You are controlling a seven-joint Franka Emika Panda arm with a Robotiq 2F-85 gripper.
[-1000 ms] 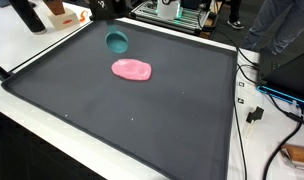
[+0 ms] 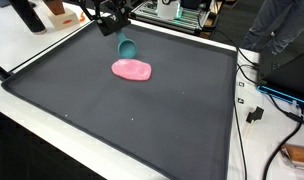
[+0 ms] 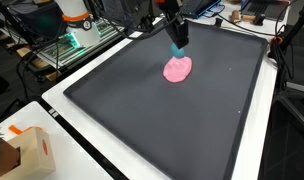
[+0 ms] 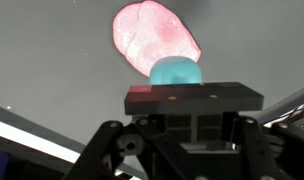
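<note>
My gripper (image 2: 119, 31) is shut on a teal cup-like object (image 2: 127, 48), seen below the fingers in exterior view 1. In exterior view 2 the teal object (image 3: 177, 51) hangs under the dark gripper (image 3: 175, 40), close to the far side of a pink flat piece (image 3: 178, 69). From the wrist, the teal object (image 4: 176, 70) pokes out beyond the gripper and overlaps the edge of the pink piece (image 4: 155, 36). That piece looks soft and folded. The grip itself is mostly hidden, and the height above the board cannot be told.
A dark grey board (image 2: 142, 110) with white edges fills the workspace, clear in front of and around the pink piece. Cables and a black device (image 2: 285, 72) lie off its right side. Beyond the far left corner stand orange-brown items (image 2: 56, 7).
The gripper and the teal object have moved right and slightly nearer in exterior view 1, and the teal object has turned somewhat. The pink piece has stayed where it was.
</note>
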